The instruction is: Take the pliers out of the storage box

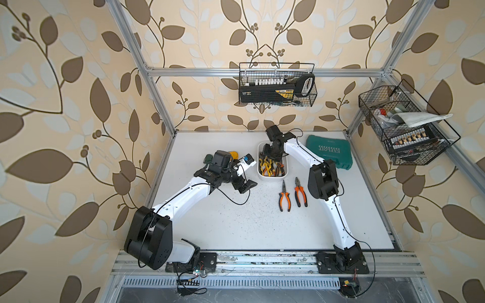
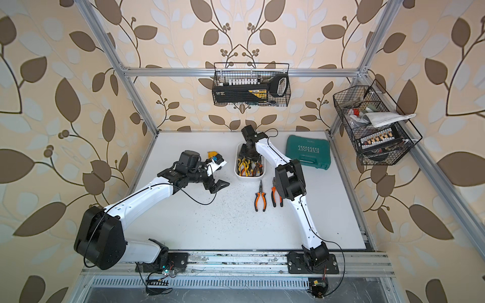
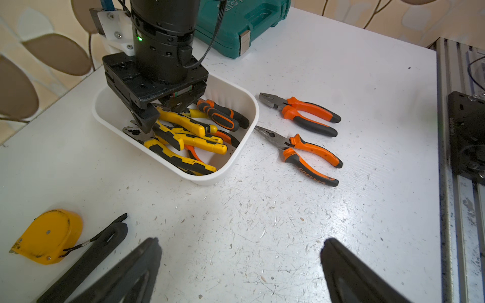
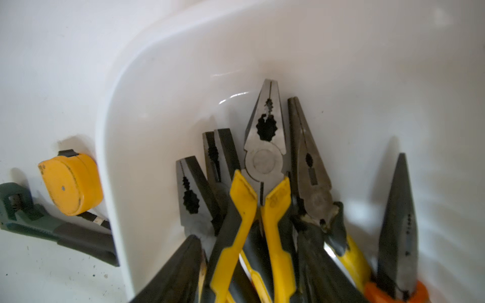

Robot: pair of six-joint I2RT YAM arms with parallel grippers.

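Observation:
The white storage box (image 3: 254,103) holds several pliers, mostly yellow-and-black. My right gripper is down inside it, its fingers apart on either side of the yellow-handled pliers (image 4: 263,161) that lie on top; whether they touch the handles cannot be told. To the right in my right wrist view are long-nose pliers with an orange handle (image 4: 399,232). Outside the box, two orange-and-black pairs lie on the table: combination pliers (image 3: 308,113) and long-nose pliers (image 3: 305,156). My left gripper stands open and empty over the table, left of the box.
A yellow tape measure (image 3: 53,234) and a dark-handled tool (image 3: 88,260) lie left of the box. The green case (image 1: 329,151) sits at the back right. Wire baskets (image 1: 276,88) hang above the back. The front of the table is clear.

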